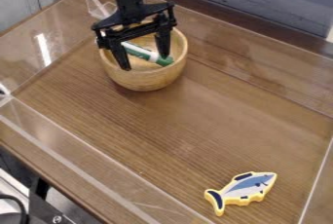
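My black gripper (135,47) stands open over a round wooden bowl (143,78) at the upper middle, its two fingers reaching down at either side inside or over the bowl. A white and green cylindrical object (146,55) lies in the bowl between and beneath the fingers, partly hidden by the gripper. A yellow, white and blue fish-shaped piece (240,191) lies alone near the bottom right of the wooden table.
The wooden table (143,140) is otherwise bare through its middle and right. Grey walls border it at the back, and some cables show at the lower left corner.
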